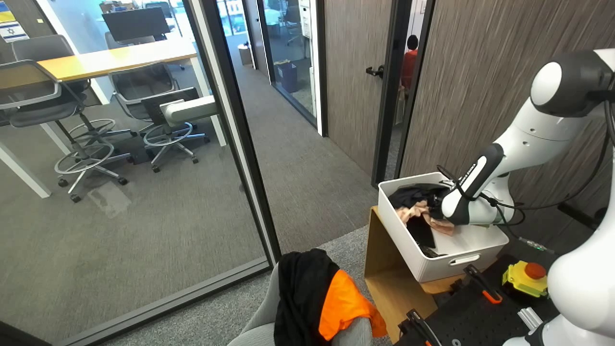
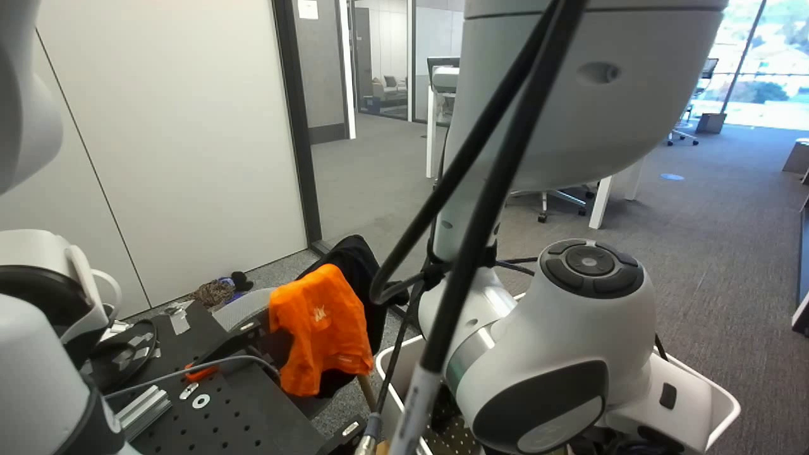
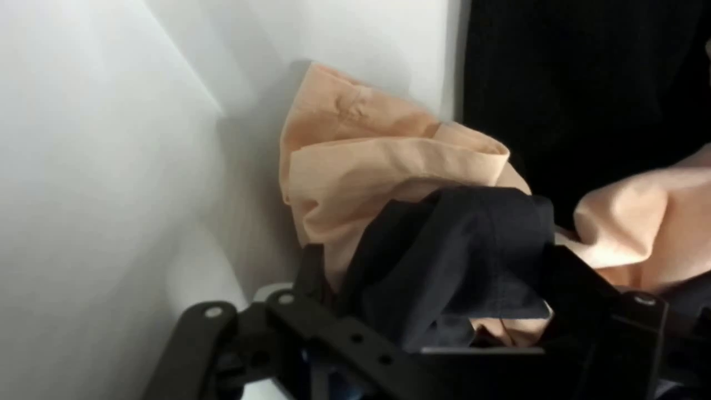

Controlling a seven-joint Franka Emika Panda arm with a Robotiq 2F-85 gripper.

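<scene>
In the wrist view my gripper is open, its two dark fingers standing apart on either side of a bunched dark cloth (image 3: pixel 460 246). That cloth lies over a peach cloth (image 3: pixel 393 160), which rests against the white inner wall of the bin. Black fabric (image 3: pixel 573 73) fills the upper right there. In exterior view 1 the white bin (image 1: pixel 467 260) holds the dark and peach clothes (image 1: pixel 441 224), and my hand reaches down into it; the fingertips are hidden there.
A grey chair beside the bin carries a black garment (image 1: pixel 302 288) and an orange garment (image 1: pixel 343 305). The bin sits on a wooden stand (image 1: pixel 377 259). A yellow box with a red button (image 1: pixel 527 278) and tools lie on the black perforated table (image 1: pixel 461 323). Bare bin floor shows near its front.
</scene>
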